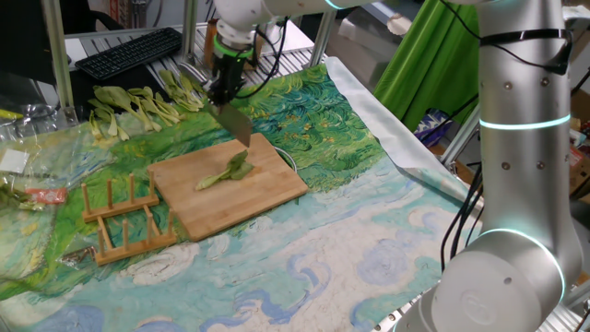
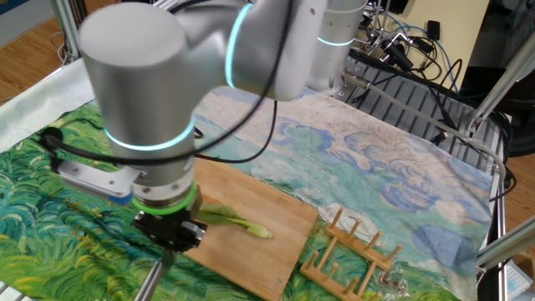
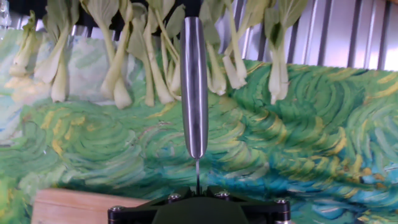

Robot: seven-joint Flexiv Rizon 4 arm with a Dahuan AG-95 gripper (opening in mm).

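Note:
My gripper [image 1: 221,95] is shut on a cleaver, whose broad blade [image 1: 234,124] hangs tilted above the back edge of the cutting board [image 1: 198,217]. In the wrist view the cleaver's steel handle [image 3: 194,93] points away from the gripper, and its thin metal shows edge-on between the fingers. A bok choy [image 1: 226,172] lies on the board, apart from the blade. In exterior view 2 the arm hides part of this bok choy [image 2: 251,227], while the blade [image 2: 150,282] shows below the gripper [image 2: 171,237].
Several more bok choy [image 1: 138,103] lie along the table's far edge. A wooden peg rack [image 1: 134,247] stands beside the board. Plastic packaging [image 1: 32,152] sits at the left, and a keyboard [image 1: 129,53] lies behind. The painted cloth [image 1: 341,249] in front is clear.

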